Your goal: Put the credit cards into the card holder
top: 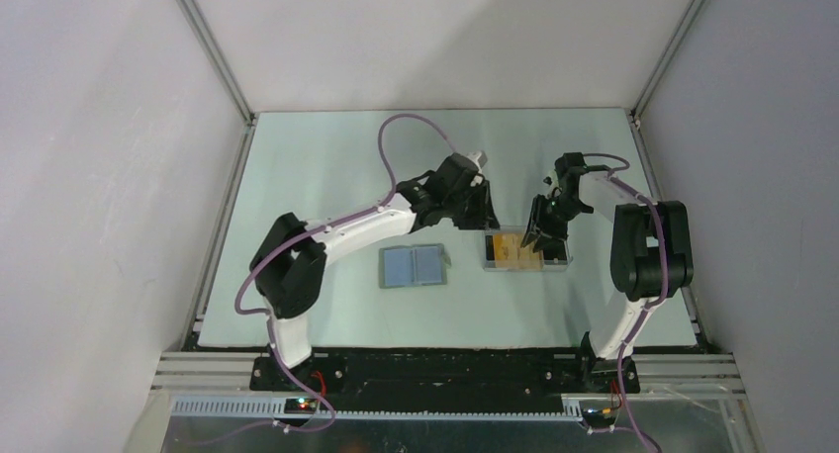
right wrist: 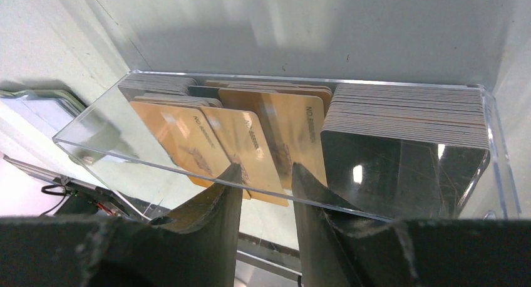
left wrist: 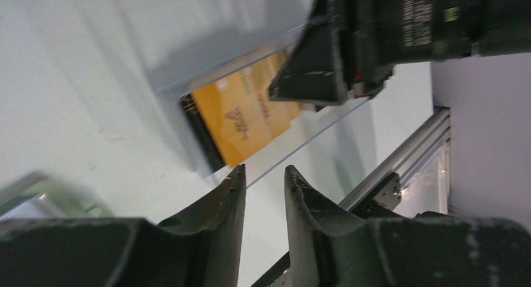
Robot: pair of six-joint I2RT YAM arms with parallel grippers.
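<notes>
Gold cards (right wrist: pixel 272 127) lean in a clear box (right wrist: pixel 401 81), with black cards (right wrist: pixel 388 168) stacked at the right end of the right wrist view. At the box sits my right gripper, its fingers apart; part of a gold card shows past the gap, but whether they touch it is unclear. My left gripper (top: pixel 485 223) hangs near the box's left end. Its fingertips are a little apart with nothing between them in the left wrist view (left wrist: pixel 264 169). A flat card holder with two bluish pockets (top: pixel 414 266) lies left of the box.
The right gripper's dark body (left wrist: pixel 332 61) covers the right part of the box in the left wrist view, close to my left gripper. Bare white table (top: pixel 326 156) lies behind and around the holder.
</notes>
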